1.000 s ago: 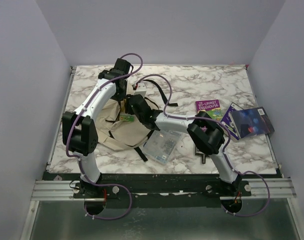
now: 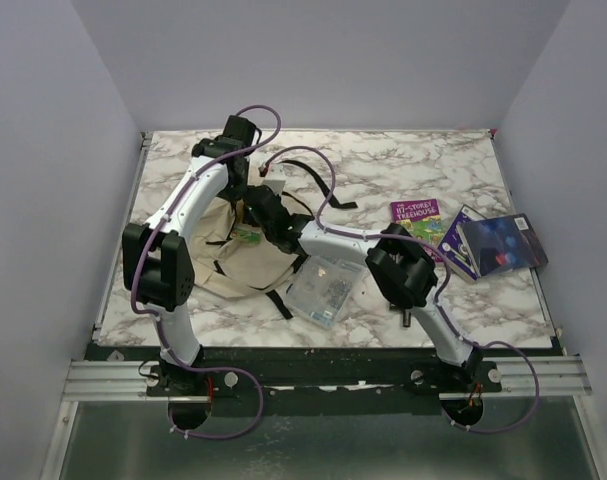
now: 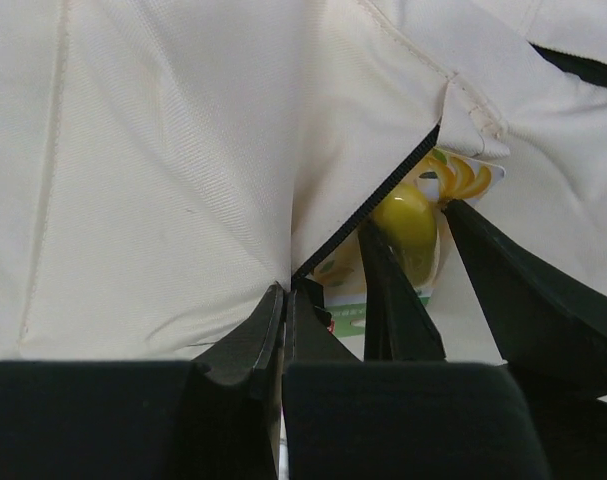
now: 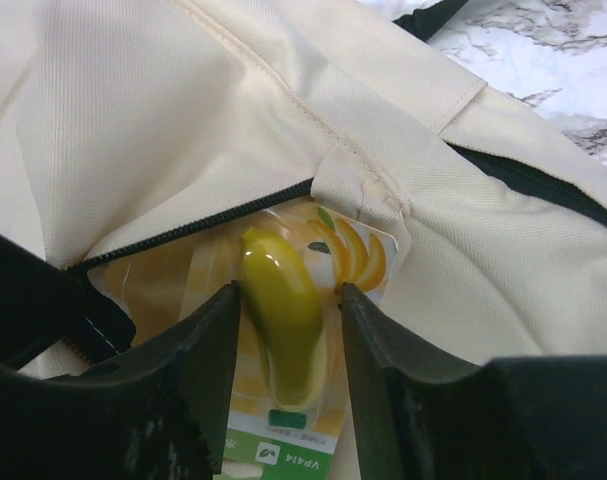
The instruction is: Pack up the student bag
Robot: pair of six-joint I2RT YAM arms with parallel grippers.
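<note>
The cream bag (image 2: 243,265) lies open at the left of the table. Inside its zipped opening is a card with orange and green print (image 4: 358,255), under a yellow banana-like item (image 4: 281,315). My left gripper is shut at the zipper edge; whether cloth is between its fingers is hard to tell. My right gripper is part open, its fingertips on either side of the yellow item, low over the card.
A clear pouch (image 2: 323,295) lies below the bag. A pink book (image 2: 413,212) and dark blue books (image 2: 498,245) lie at the right. The back right of the table is clear.
My right gripper and arm have shifted slightly left in the top view. The left arm has barely moved.
</note>
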